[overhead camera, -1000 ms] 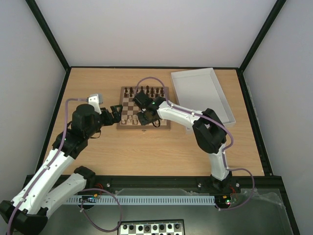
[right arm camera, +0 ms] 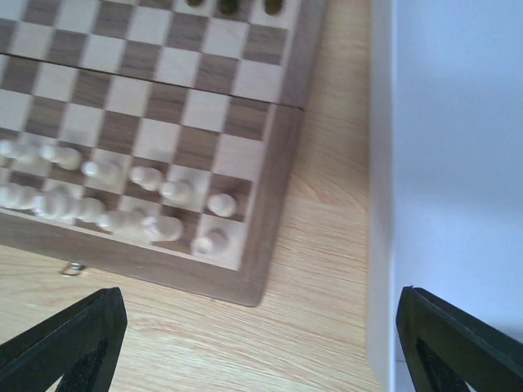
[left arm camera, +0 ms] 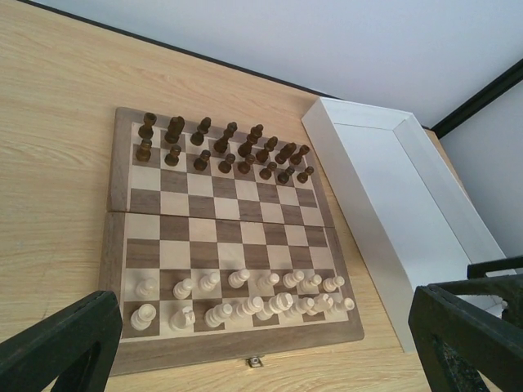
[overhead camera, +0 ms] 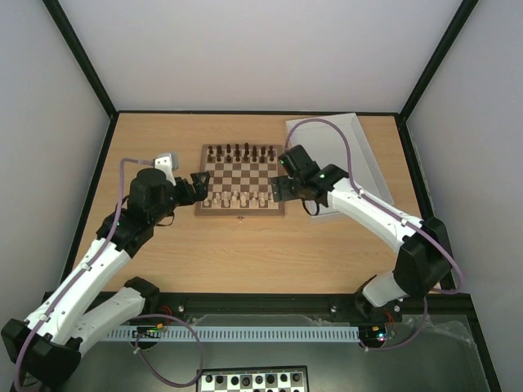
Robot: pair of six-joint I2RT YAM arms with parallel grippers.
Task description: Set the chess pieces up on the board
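The wooden chessboard [left arm camera: 237,210] lies open on the table. Dark pieces [left arm camera: 200,161] stand in two rows along its far side. Two rows of white pieces [left arm camera: 227,311] line its near side, upright as far as I can tell, with nothing lying loose on the middle squares. Off the board's left edge my left gripper [overhead camera: 201,187] hangs with its fingers wide apart and empty. My right gripper [overhead camera: 283,189] is over the board's right edge; in the right wrist view its fingers [right arm camera: 73,347] are spread with only table between them.
An empty-looking white tray [left arm camera: 359,192] stands close to the board's right side, below the right arm. Bare table [overhead camera: 221,261] spreads in front of the board and to its left. A metal clasp [left arm camera: 255,362] sits at the board's near edge.
The right gripper swung right from over the white pieces to the board's edge. The left arm shifted only slightly.
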